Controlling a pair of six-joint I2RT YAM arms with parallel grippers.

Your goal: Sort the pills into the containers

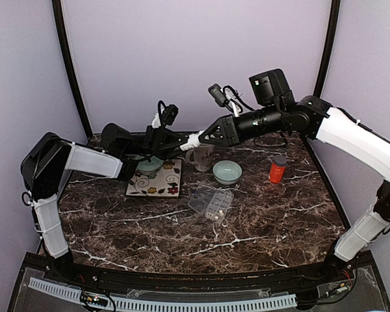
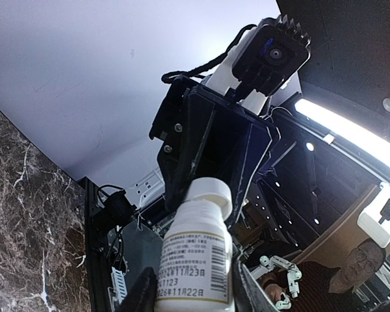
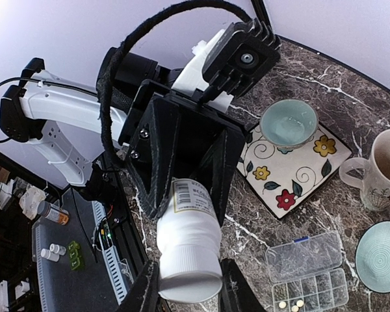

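Observation:
A white pill bottle (image 1: 194, 141) is held in the air between my two grippers, above the back of the table. My left gripper (image 1: 186, 144) is shut on its labelled body (image 2: 194, 266). From the other side, my right gripper (image 1: 209, 136) is shut around the white cap end (image 3: 190, 276). In the left wrist view the cap (image 2: 210, 190) sits against the bottle's shoulder; whether it is loose I cannot tell. Below, a clear pill box (image 1: 210, 203) lies with its lid (image 3: 304, 255) folded back. A few pale pills (image 3: 292, 303) lie in its compartments.
Behind the box stand a pale green bowl (image 1: 227, 171) and a mug (image 1: 201, 158). Left of them, another bowl (image 3: 289, 122) rests on a flowered board (image 1: 154, 190). A red bottle (image 1: 277, 169) stands on the right. The front of the table is clear.

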